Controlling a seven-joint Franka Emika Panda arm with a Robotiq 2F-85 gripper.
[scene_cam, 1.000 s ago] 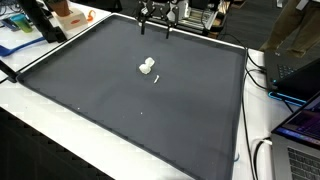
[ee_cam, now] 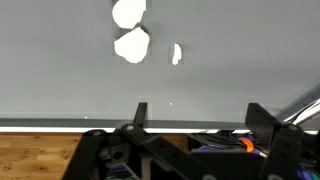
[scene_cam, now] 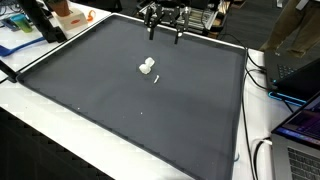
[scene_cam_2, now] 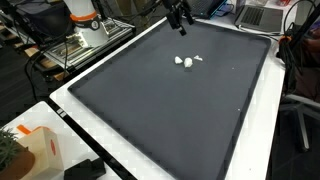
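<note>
Two small white pieces lie close together on the dark grey board: one rounded white piece and one more angular white piece. A thin white sliver rests a little apart from them. Above the board's far edge in exterior view 1, my gripper hangs open with nothing between its fingers. Seen from the wrist, the two fingertips stand wide apart at the bottom, and the white pieces are beyond them, untouched. Exterior view 2 has the gripper just behind the white pieces.
The grey board is otherwise bare, with a wide clear area towards the front. A laptop and a black cable stand along the right side. An orange-and-white container is at the left in exterior view 2.
My gripper has shifted slightly to the right in exterior view 1, staying open near the far edge. The white pieces have not moved.
</note>
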